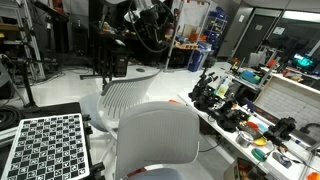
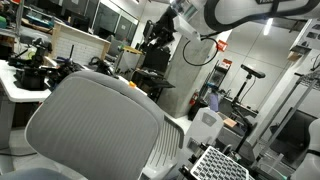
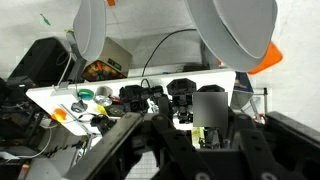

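My gripper shows along the lower edge of the wrist view, its fingers apart and nothing seen held between them. In exterior view 2 the gripper (image 2: pixel 153 42) hangs high in the air, clear of the chairs. A light grey chair back (image 1: pixel 157 138) fills the front middle of exterior view 1. Behind it stands a second, ribbed chair (image 1: pixel 128 93). Toward the left lies a black-and-white checkered board (image 1: pixel 47 147).
A white table (image 1: pixel 285 105) on the right carries dark tools, cables and small coloured items. Below it sits a box (image 1: pixel 243 170). From the wrist view, chair backs (image 3: pixel 240 30) rise close to the cluttered table. Open air surrounds the raised arm.
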